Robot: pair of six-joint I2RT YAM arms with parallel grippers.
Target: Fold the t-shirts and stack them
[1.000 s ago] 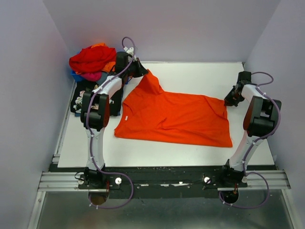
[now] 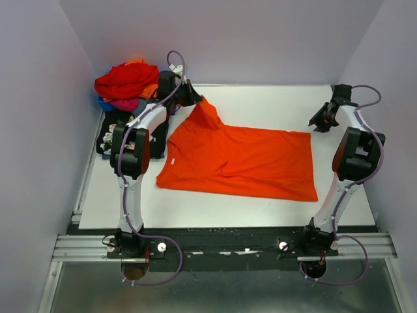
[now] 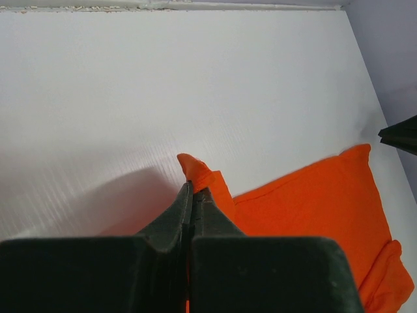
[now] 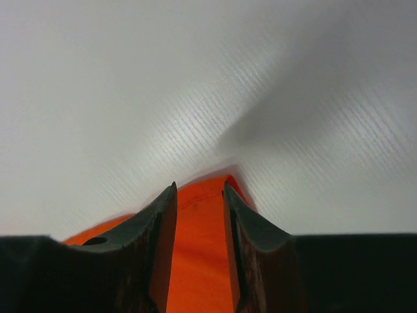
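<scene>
An orange t-shirt (image 2: 247, 160) lies spread on the white table, its left upper part raised to a peak. My left gripper (image 2: 201, 99) is shut on that peak; in the left wrist view a tuft of orange cloth (image 3: 197, 171) stands up from between the fingertips. Past the shirt's upper right corner, my right gripper (image 2: 313, 126) is part open. In the right wrist view its fingers (image 4: 166, 225) are spread, with the shirt's corner (image 4: 218, 189) lying on the table beyond and below them, apparently free.
At the back left, a blue bin heaped with red and other coloured clothes (image 2: 127, 81) stands near a dark floral folded pile (image 2: 111, 134), close to my left arm. Bare white table (image 2: 267, 104) lies behind the shirt and along its front.
My right gripper has opened and drawn back up and right from the shirt's corner, which now lies flat. The left gripper has stayed still with its bit of cloth.
</scene>
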